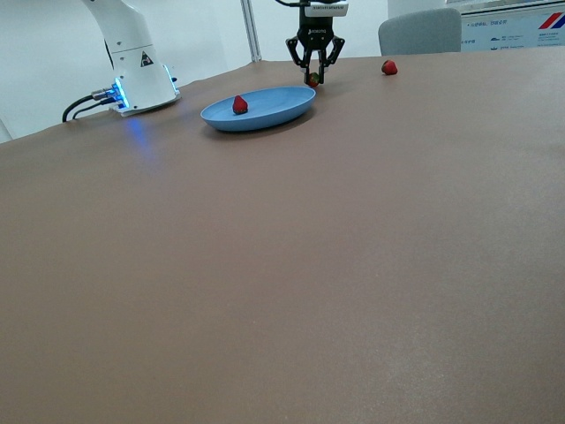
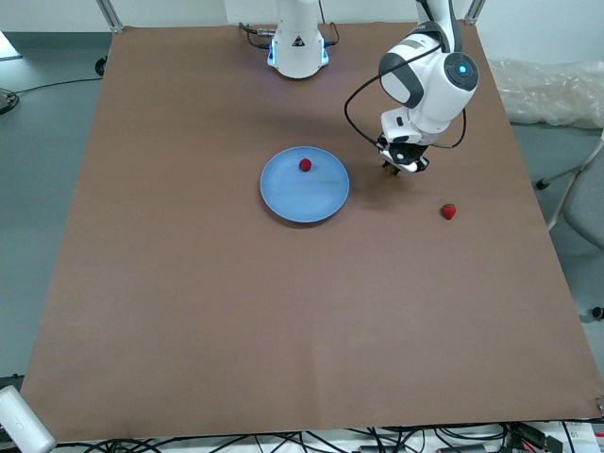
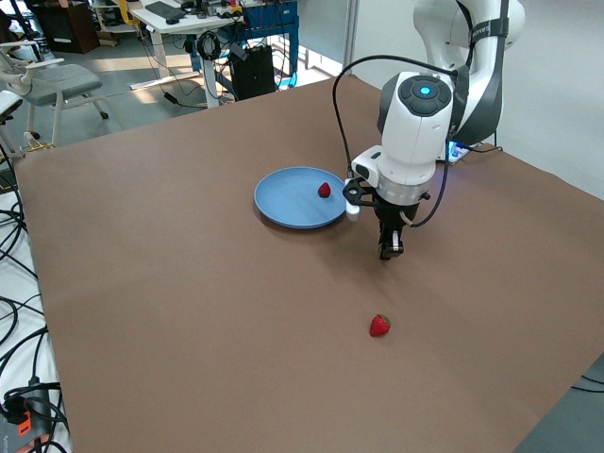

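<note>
A blue plate (image 2: 304, 189) holds one strawberry (image 2: 305, 165), seen also in the top view on the plate (image 1: 265, 119). My gripper (image 1: 313, 78) is low at the tabletop beside the plate, its fingers around a small strawberry (image 1: 313, 82), mostly hidden by them. In the right view the gripper (image 3: 391, 247) points down, to the right of the plate in the left view. Another strawberry (image 2: 448, 211) lies alone on the brown table to the right, also visible in the top view (image 1: 389, 68).
My white arm base (image 2: 298, 52) with cables stands at the table's back. The brown table (image 2: 302, 311) is otherwise clear. A grey chair (image 2: 585, 203) and cabling lie beyond the edges.
</note>
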